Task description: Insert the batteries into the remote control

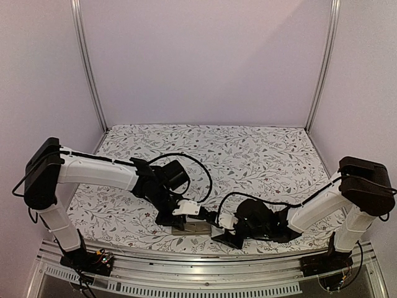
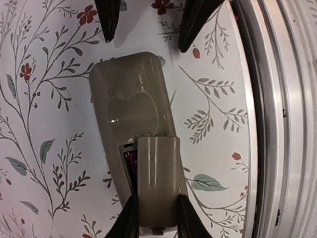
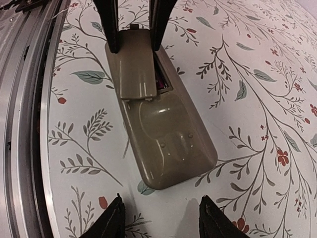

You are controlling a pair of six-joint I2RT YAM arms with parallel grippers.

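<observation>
The grey-brown remote control (image 2: 129, 84) lies back side up on the table. Its matching battery cover (image 2: 158, 173) sits slightly askew over the compartment, leaving an open strip along one side. Inside that strip a dark purple battery (image 2: 132, 161) is partly visible; the rest is hidden by the cover. My left gripper is shut on the cover, one finger at each side. Beyond the remote's opposite end, my right gripper has its fingers apart, with only bare table between them. From above, the remote (image 1: 192, 228) shows between the two grippers.
A metal rail (image 1: 186, 267) runs along the table's front edge, close to the remote. The flower-patterned table (image 1: 211, 149) is clear behind the arms.
</observation>
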